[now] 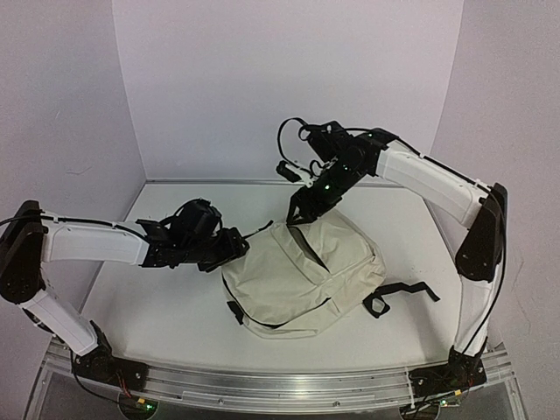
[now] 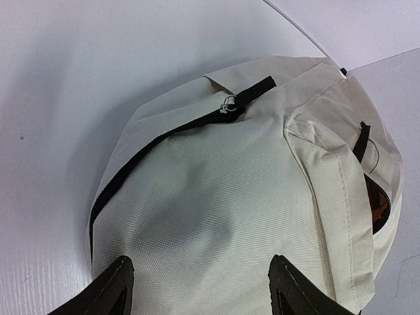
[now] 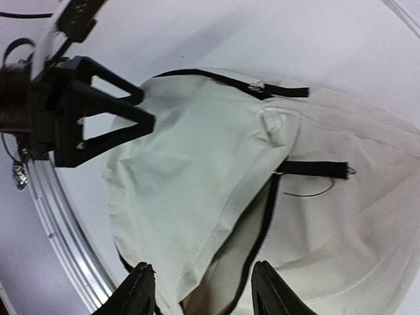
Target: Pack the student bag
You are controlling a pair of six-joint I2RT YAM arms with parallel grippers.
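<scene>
A cream canvas bag (image 1: pixel 289 289) lies flat and rumpled at the table's middle, with black zippers (image 2: pixel 147 147) along it and a partly open pocket (image 2: pixel 377 207) showing a dark inside. My left gripper hangs above the bag's left part, open, nothing between its fingers. My right gripper is raised over the bag's back part near the open pocket, also open and holding no fabric.
A black strap (image 1: pixel 402 289) with a buckle lies at the bag's right. The table (image 1: pixel 149 315) is clear to the left. Pale walls stand at back and sides, with a metal rail (image 1: pixel 280 381) along the front.
</scene>
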